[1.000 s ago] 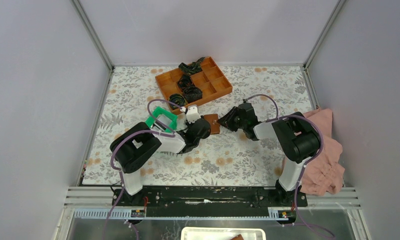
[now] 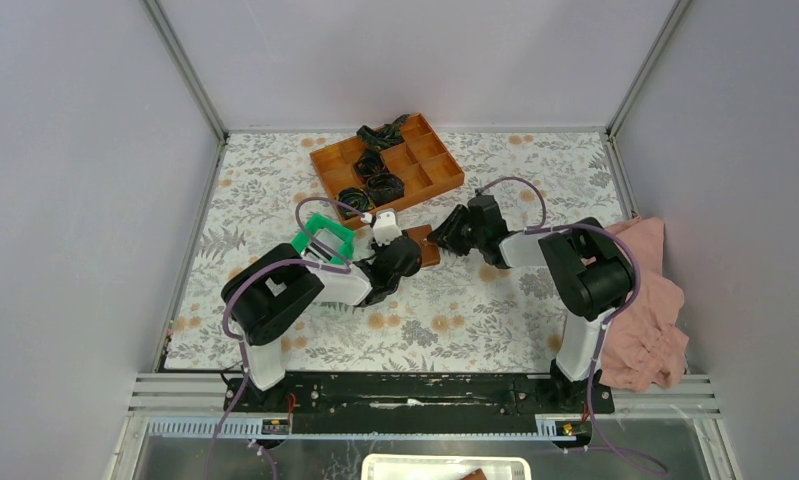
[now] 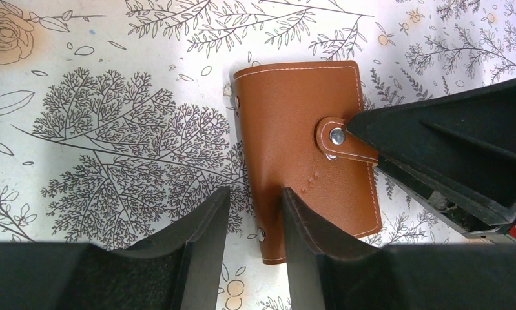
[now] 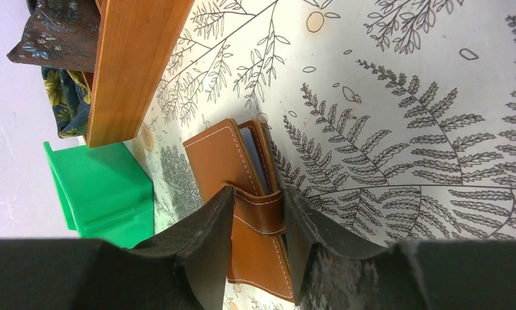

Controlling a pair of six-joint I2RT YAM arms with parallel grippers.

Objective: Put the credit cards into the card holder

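A brown leather card holder (image 3: 300,97) lies closed on the patterned cloth, its snap strap (image 3: 349,145) across the edge. In the right wrist view, a greyish insert (image 4: 251,148) shows between its covers. My left gripper is part open over the holder's spine: one finger is beyond the spine, the other over the leather, and a gap shows between them. My right gripper is open at the strap side, its fingertips around the strap; one right finger (image 3: 397,129) covers part of the strap near the holder's edge in the left wrist view. No loose card can be made out.
A green box (image 2: 305,238) with pale contents stands left of the holder, partly behind my left arm. Behind it lies a wooden compartment tray (image 2: 445,182) with dark bundles. A pink cloth (image 2: 645,330) lies far right. The front middle of the table is clear.
My right gripper has moved slightly left and toward the back at the holder's edge. The holder has shifted very slightly toward the back. The left arm looks still.
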